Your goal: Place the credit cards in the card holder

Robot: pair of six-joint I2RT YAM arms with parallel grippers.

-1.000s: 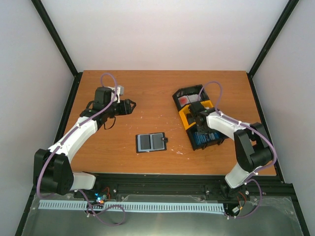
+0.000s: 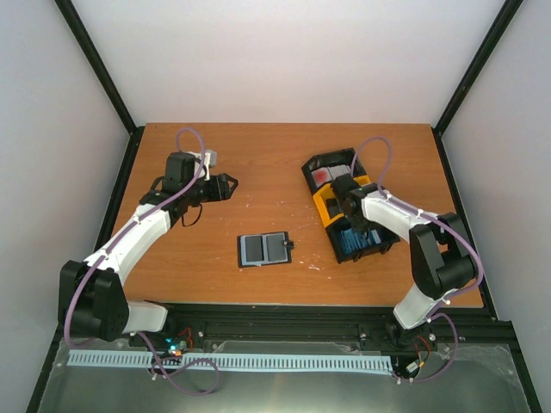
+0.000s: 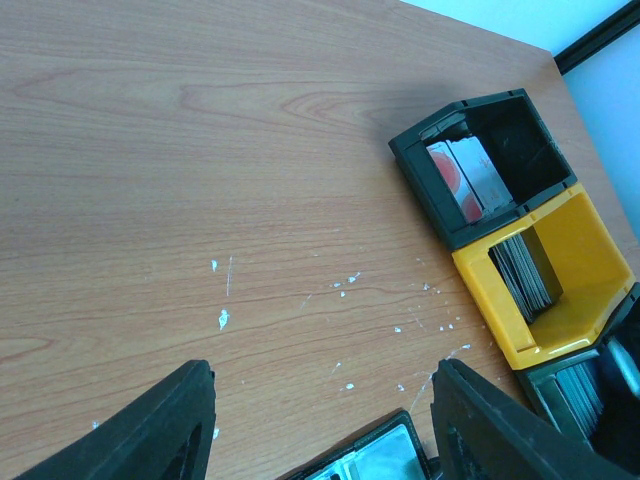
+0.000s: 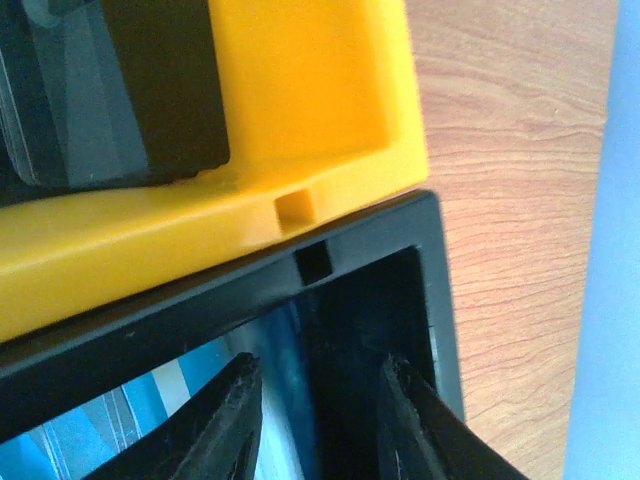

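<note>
The card holder (image 2: pixel 264 233) lies flat and opened out at the front middle of the table; its corner shows at the bottom of the left wrist view. Blue cards (image 4: pixel 150 405) stand in the front black bin (image 4: pixel 330 262). Over that bin is my right gripper, its fingers parted. One bluish-white card (image 4: pixel 280 420) leans just behind the gap, touching the left finger or close to it; I cannot tell if they meet. Left of the bins my left gripper hangs above bare table, open and empty.
A yellow bin (image 3: pixel 585 270) with dark cards (image 3: pixel 520 275) sits mid-row. The rear black bin (image 3: pixel 465 240) holds red-and-white cards (image 3: pixel 470 175). Bare wood lies between the left arm and the bins.
The right gripper has shifted only very slightly over the front bin. The left arm, bins and card holder look the same.
</note>
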